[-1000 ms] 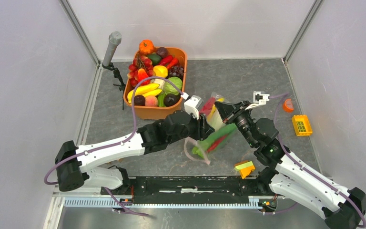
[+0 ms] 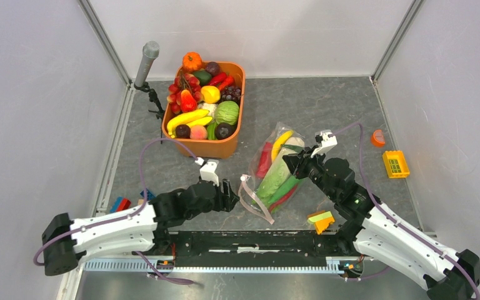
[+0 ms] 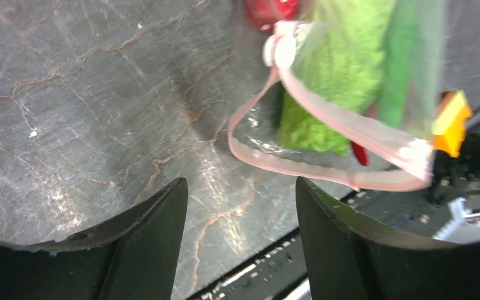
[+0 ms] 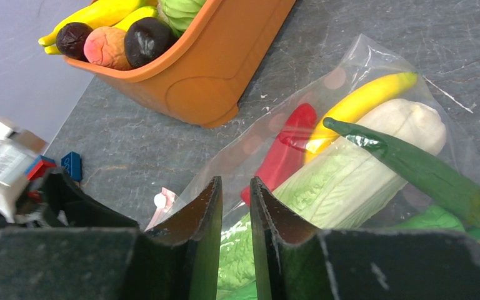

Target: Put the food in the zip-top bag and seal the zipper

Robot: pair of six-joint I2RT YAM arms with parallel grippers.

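Note:
A clear zip top bag (image 2: 264, 164) lies on the grey table, holding a red pepper (image 4: 287, 147), a yellow banana-like piece (image 4: 369, 103), a leafy cabbage (image 4: 325, 187) and green pieces. Its mouth gapes toward the front left in the left wrist view, with the white slider (image 3: 279, 51) at one end of the pink zipper strip (image 3: 337, 122). My left gripper stands open just left of that mouth, empty. Over the bag's right side hovers my right gripper, its fingers a small gap apart and nothing between them.
An orange bin (image 2: 231, 148) full of play fruit and vegetables stands behind on the left. An orange-yellow block (image 2: 320, 220) lies in front, right of the bag. A yellow basket (image 2: 396, 164) sits at the right edge; table behind the bag is clear.
My left gripper has drawn back from over the bag, leftward and toward the front, uncovering the bag. The right gripper has shifted slightly lower, and the bag lies flatter.

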